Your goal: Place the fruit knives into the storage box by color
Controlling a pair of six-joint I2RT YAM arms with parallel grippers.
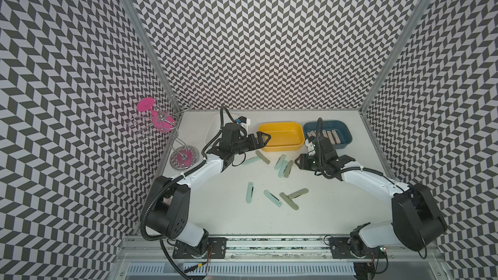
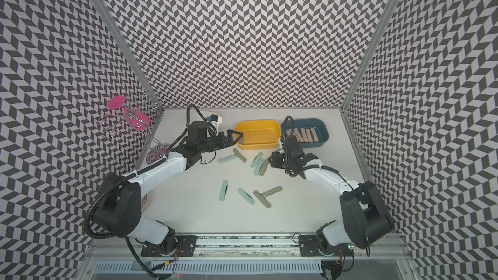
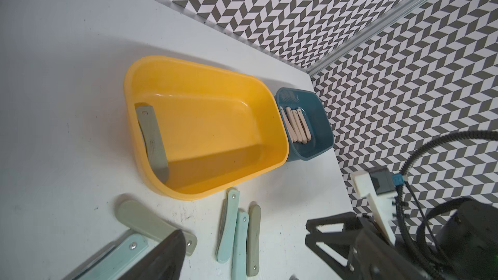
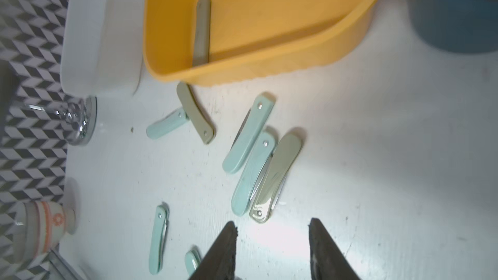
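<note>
The yellow box (image 3: 207, 77) has one olive knife (image 3: 152, 140) along its left end. Several pinkish knives (image 3: 296, 124) lie inside the dark teal box (image 3: 324, 124). In front of the yellow box, an olive knife (image 4: 194, 111) touches a mint knife (image 4: 167, 124). Close by, two mint knives (image 4: 248, 134) lie beside another olive knife (image 4: 276, 176). Over the yellow box's left front corner, my left gripper (image 1: 265, 139) is open and empty. My right gripper, its fingers apart with nothing between them, hovers near the right olive knife.
Nearer the front lie more loose mint knives (image 1: 250, 192) and two touching olive knives (image 1: 289, 201). A white box (image 4: 88, 31) stands left of the yellow one. A pink-and-wire rack (image 1: 184, 157) occupies the table's left edge. Table space at right front is clear.
</note>
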